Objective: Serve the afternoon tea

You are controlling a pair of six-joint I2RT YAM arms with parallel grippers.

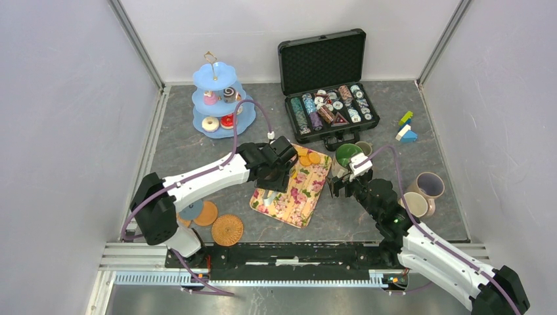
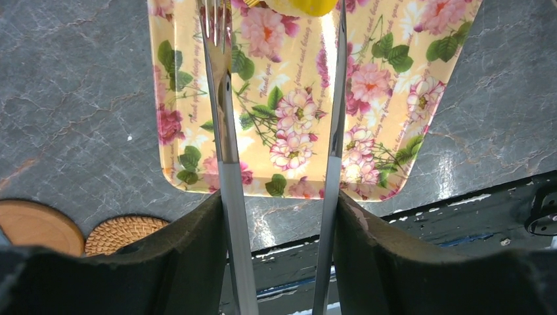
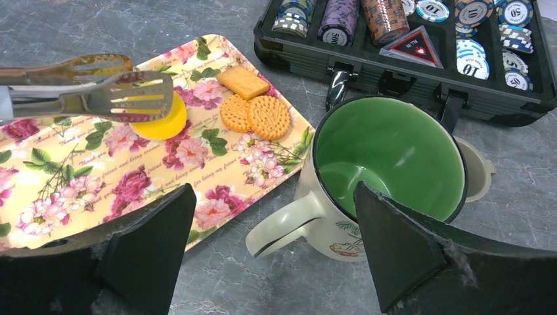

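Note:
My left gripper is shut on metal tongs (image 2: 223, 118), its fingers against the outside of the grey handles. The tongs' arms stand spread, their slotted tips over the floral tray (image 2: 292, 177). Right by those tips, on the tray, is a round yellow treat (image 3: 164, 126); from these views I cannot tell whether the tips touch it. Two round biscuits (image 3: 269, 118) and a rectangular one (image 3: 243, 82) lie at the tray's far end. Open and empty, my right gripper hovers by the handle of a white mug (image 3: 322, 226) with a green inside.
A blue three-tier stand (image 1: 222, 128) with sweets is at back left. An open poker-chip case (image 1: 332, 108) stands behind the mug. Two mugs (image 1: 429, 186) and coloured blocks (image 1: 407, 134) are at right. Coasters (image 1: 227, 230) lie front left.

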